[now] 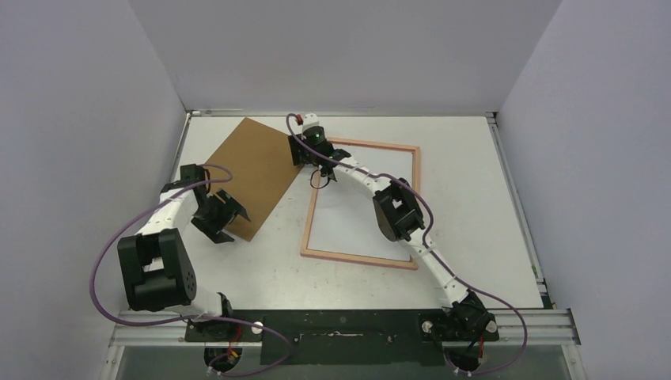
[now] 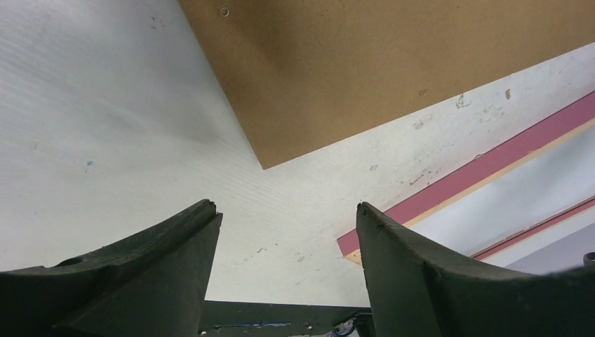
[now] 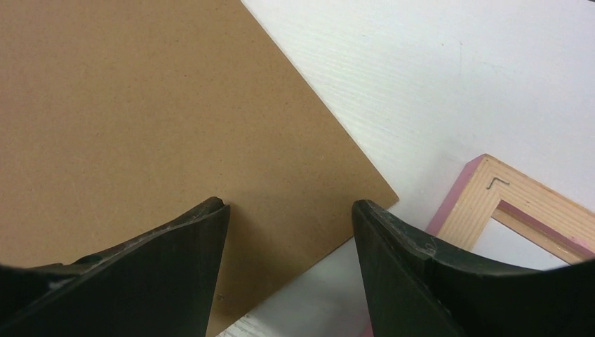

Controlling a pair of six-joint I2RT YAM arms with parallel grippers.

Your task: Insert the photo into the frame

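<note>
A flat brown board [image 1: 252, 170], with no picture on its upper face, lies at an angle on the left of the table. It is presumably the photo piece; its other side is hidden. To its right lies the wooden frame [image 1: 358, 259], with white showing inside it. At the board's near corner my left gripper is open, its fingers apart and the corner lying just ahead of the gap. My right gripper stands open over the board's far right corner, with nothing gripped. Part of the frame's upper left is covered by the right arm.
The right arm [image 1: 396, 207] reaches across the frame. Bare white table [image 1: 475, 206] lies right of the frame and in front of the board. Grey walls [image 1: 340, 55] stand at the back and sides.
</note>
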